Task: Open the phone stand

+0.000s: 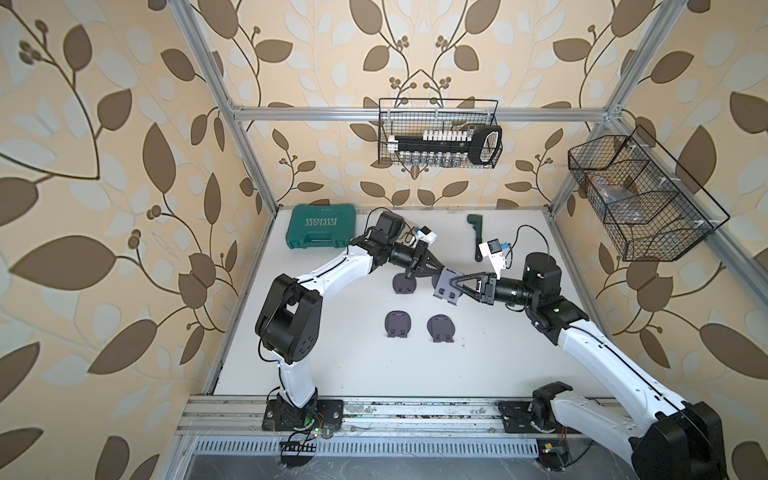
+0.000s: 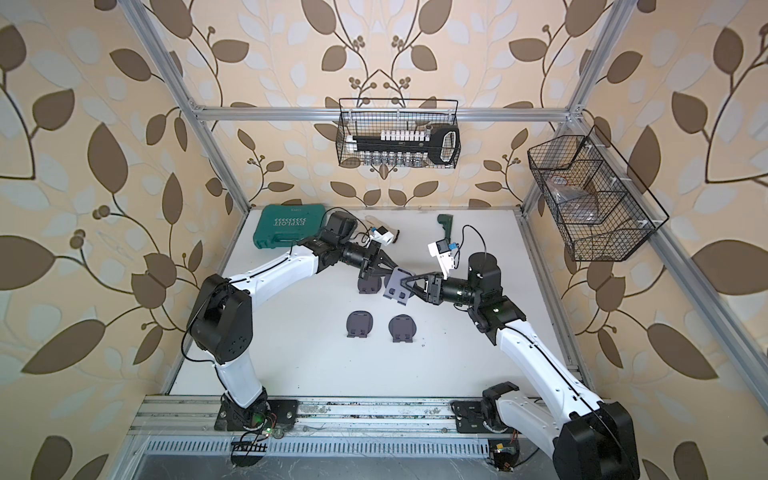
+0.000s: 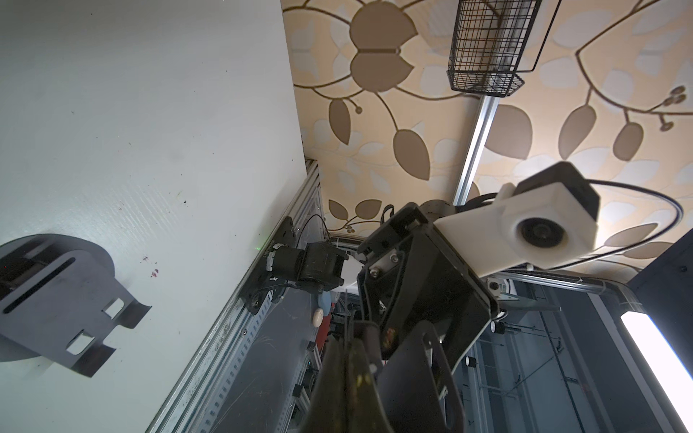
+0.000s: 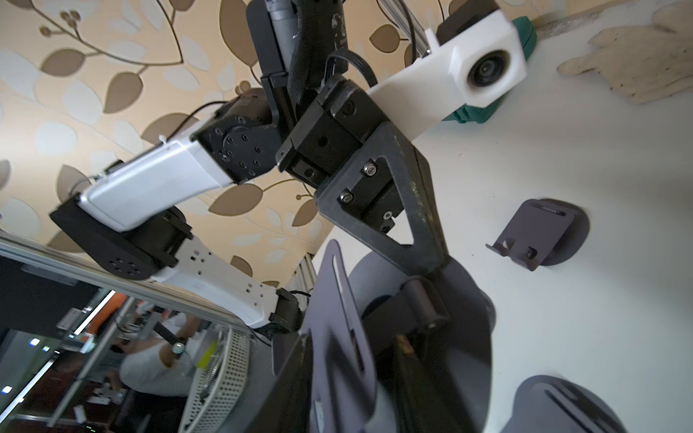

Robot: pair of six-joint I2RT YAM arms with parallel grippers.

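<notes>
A dark grey phone stand (image 1: 447,289) is raised above the table between my grippers, its plate partly swung away from its round base in the right wrist view. My left gripper (image 1: 433,268) is shut at the stand's upper left, holding its edge. My right gripper (image 1: 459,284) reaches over the plate (image 4: 333,303) from the right; its fingertips are at the plate, and whether they grip it is unclear. More stands lie on the table (image 1: 336,368): two near the middle, another (image 1: 404,282) behind.
A green case (image 1: 320,225) sits at the back left, a dark green-handled tool (image 1: 477,237) at the back right, and a glove (image 4: 635,57) at the back. Wire baskets (image 1: 440,136) hang on the walls. The front of the table is largely clear.
</notes>
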